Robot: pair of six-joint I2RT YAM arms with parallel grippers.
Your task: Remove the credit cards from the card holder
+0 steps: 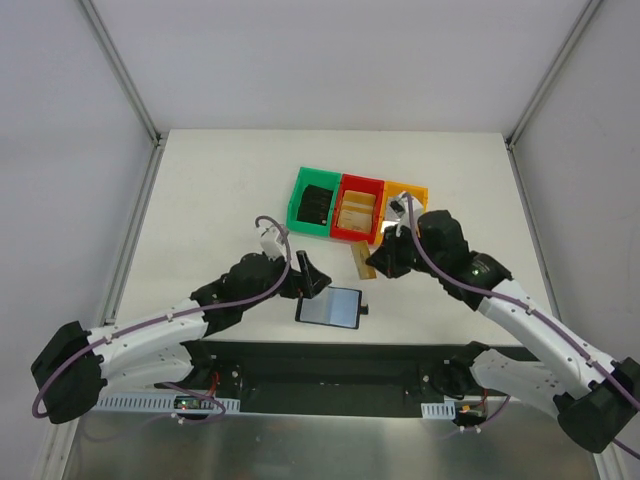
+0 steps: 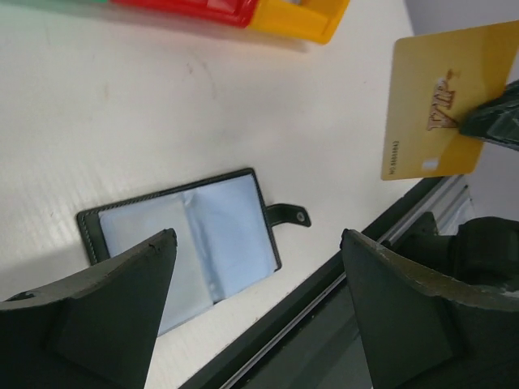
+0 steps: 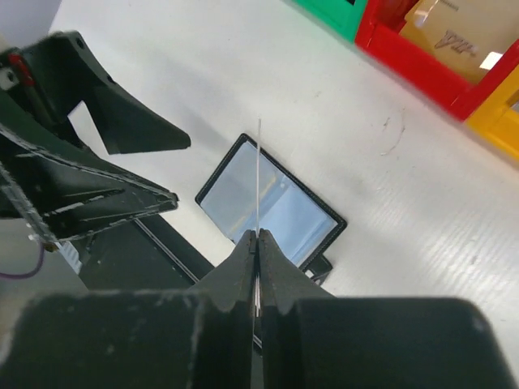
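Observation:
The open card holder (image 1: pixel 328 306), with pale blue sleeves, lies flat near the table's front edge, no gold card visible in it. Just above it in the top view, a gold card is raised in my right gripper (image 1: pixel 371 258), which is shut on it; the right wrist view shows the card edge-on between the fingertips. My left gripper (image 1: pixel 306 276) hovers over the holder's upper left, its fingers apart and empty.
Behind stand three bins in a row: green (image 1: pixel 300 190) with dark contents, red (image 1: pixel 352 182) with gold cards, yellow (image 1: pixel 410 189) with pale contents. The table is clear to either side of them.

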